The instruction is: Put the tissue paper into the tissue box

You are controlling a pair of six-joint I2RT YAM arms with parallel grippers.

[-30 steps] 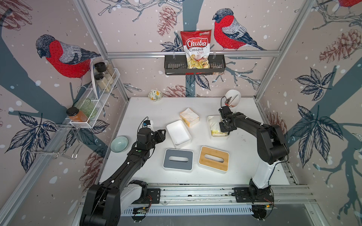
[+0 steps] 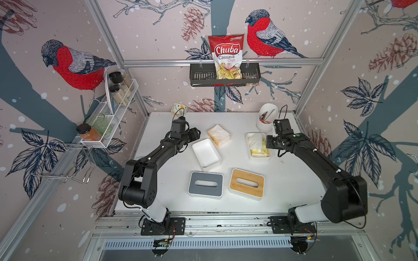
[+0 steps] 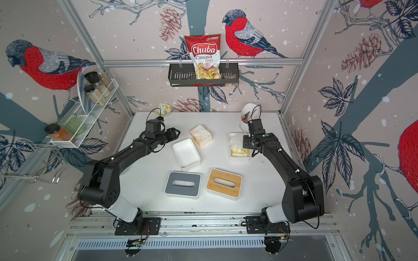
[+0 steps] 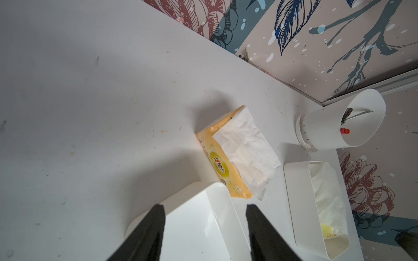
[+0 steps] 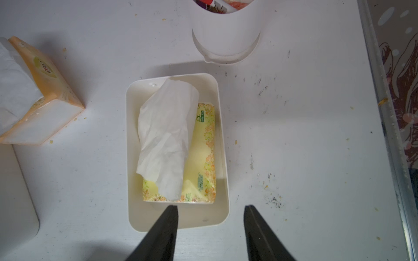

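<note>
A yellow tissue pack (image 5: 202, 152) with white tissue on top lies inside one white box base (image 5: 222, 174) at the right. My right gripper is open over that box's near end, nothing between its fingers. The orange tissue pack (image 4: 235, 152), its white tissue spread over the top, rests on the table just beyond the second white box base (image 2: 211, 161), which looks empty. Open and empty, my left gripper hovers at the left of this base. Two lids, one grey (image 2: 206, 191) and one wood-coloured (image 2: 252, 189), are at the front.
Behind the filled box stands a white cup (image 5: 226, 34) holding small items. A patterned bowl (image 3: 164, 109) sits at the back left edge. Bare table (image 5: 296, 143) shows to the right of the filled box.
My left gripper has moved back and slightly right. The right gripper has shifted right and lifted off the filled box, which also sits slightly further right.
</note>
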